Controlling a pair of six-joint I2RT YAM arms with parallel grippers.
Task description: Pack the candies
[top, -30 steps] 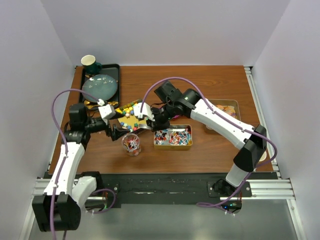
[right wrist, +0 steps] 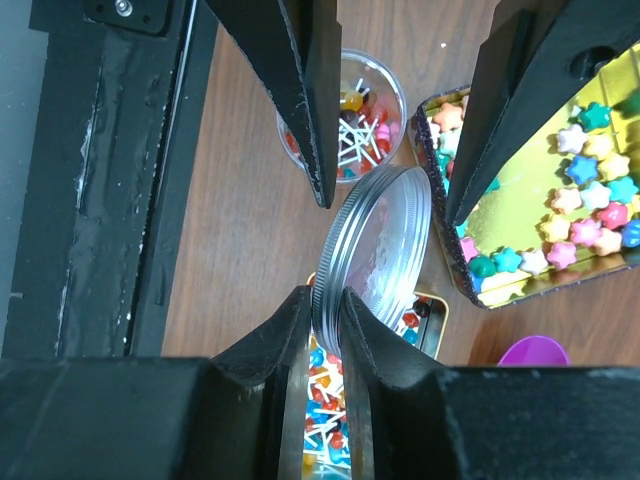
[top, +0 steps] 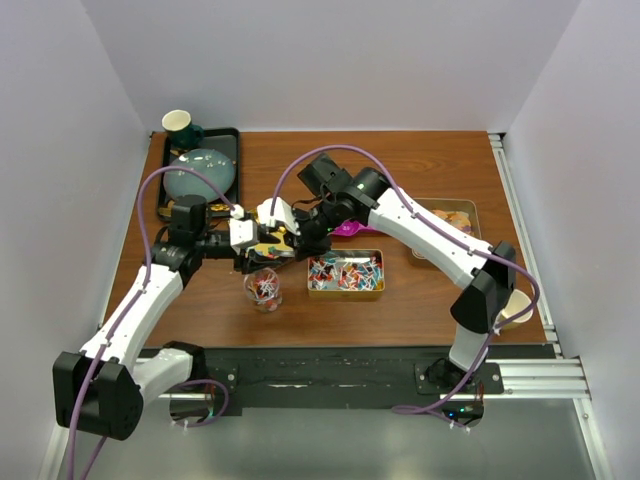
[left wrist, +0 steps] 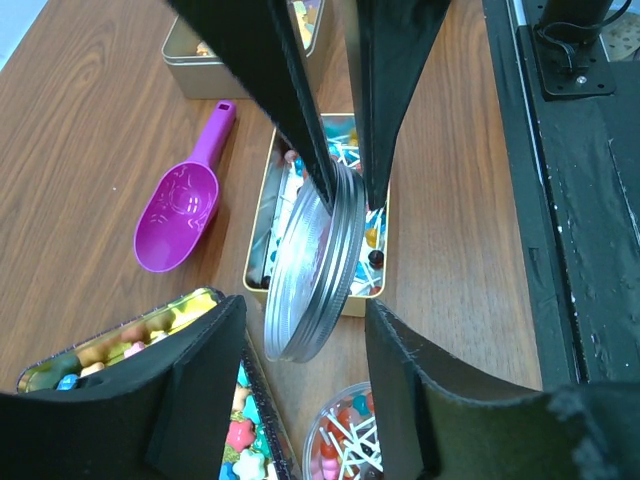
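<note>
A clear round lid with a silvery screw rim (right wrist: 375, 250) is held tilted in the air, my right gripper shut on its edge. My left gripper is open around the lid's opposite part. In the left wrist view, gaps show between the lid and the left fingers. Below stands an uncovered clear jar (top: 263, 290) of lollipops and candies, partly hidden in both wrist views. A rectangular tin (top: 345, 293) of lollipops sits right of the jar. Star-shaped candies line another gold tin (right wrist: 520, 190).
A purple scoop (left wrist: 182, 208) lies on the wood beyond the lollipop tin. Farther right is another tin (top: 450, 205). A dark tray (top: 226, 142) with a grey-green lid-like dish (top: 198, 174) and a green mug (top: 180, 128) occupy the back left. Right of the lollipop tin is a cream cup near the table's right edge.
My left gripper has moved right to the lid. The right gripper keeps its hold on the lid; the right arm has shifted slightly.
</note>
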